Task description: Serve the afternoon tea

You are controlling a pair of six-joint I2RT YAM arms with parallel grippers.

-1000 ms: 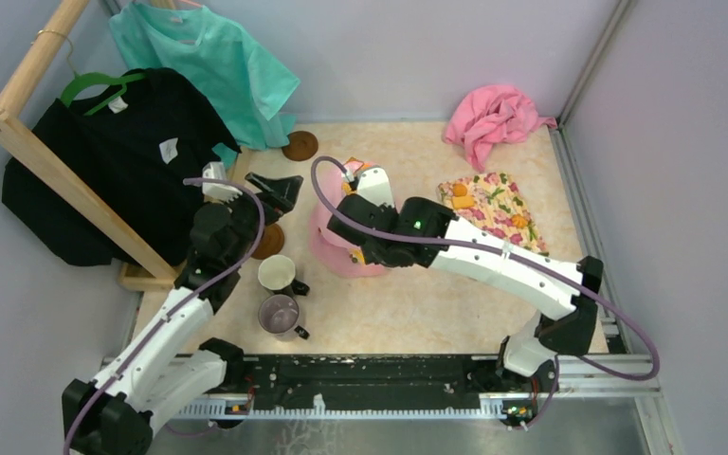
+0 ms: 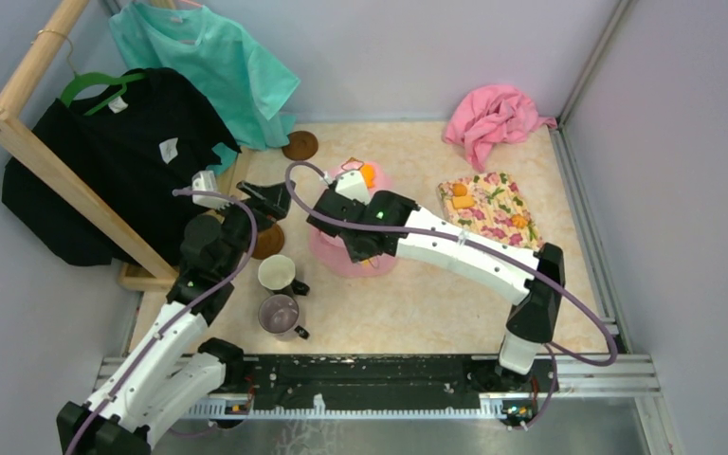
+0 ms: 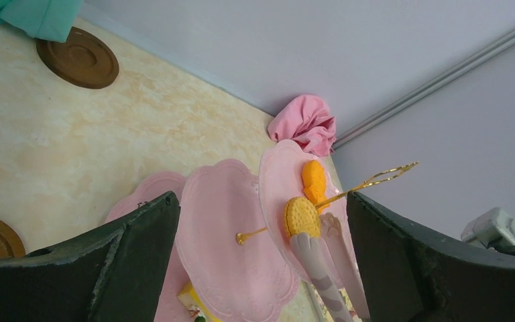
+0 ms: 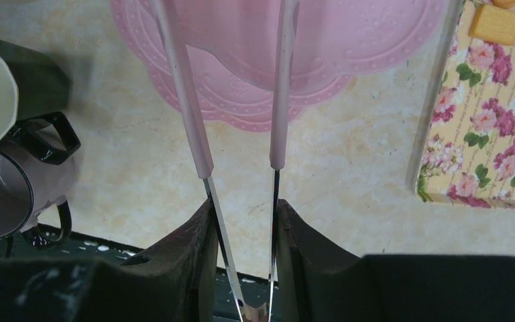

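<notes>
A pink tiered stand (image 3: 228, 288) holds a round biscuit (image 3: 302, 218) and orange treats (image 3: 314, 181) on its upper tier. My right gripper is shut on metal tongs with pale tips; in the left wrist view the tips are at the round biscuit, though whether they grip it is unclear. My left gripper stands open left of the stand, nothing between its fingers. A white mug (image 2: 277, 273) and a grey mug (image 2: 279, 315) sit at the front left. A floral tray (image 2: 493, 213) with biscuits lies to the right.
Brown coasters (image 2: 300, 145) lie at the back and left. A rack with hanging shirts (image 2: 114, 171) fills the left side. A pink cloth (image 2: 493, 123) lies at the back right. The front right of the table is clear.
Over the last second the right arm has shifted left over the stand. My left gripper has drawn slightly to the front and left.
</notes>
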